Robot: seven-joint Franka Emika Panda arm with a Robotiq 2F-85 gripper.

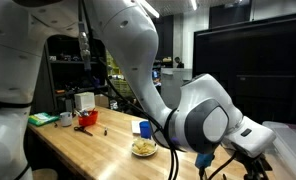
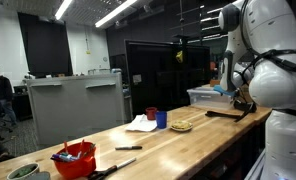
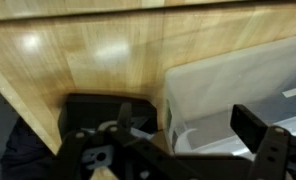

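In the wrist view my gripper is open over the table, its dark fingers far apart with nothing seen held between them. Below it lies a black object (image 3: 108, 106), partly hidden by the gripper. A pale translucent bin (image 3: 213, 85) fills the right side of that view. From the first exterior side, the gripper (image 1: 233, 172) hangs at the lower right, cut by the frame edge. The second exterior view puts the gripper (image 2: 242, 101) at the table's far right end, close to the bin (image 2: 206, 97).
On the table stand a blue cup (image 1: 145, 129), a red cup (image 2: 151, 113) and a white plate of yellow snacks (image 1: 144, 147). Further off are a red container (image 2: 76, 158) with tools and a white cloth (image 2: 141, 123). Bare wood (image 2: 178, 148) spreads along the table's front.
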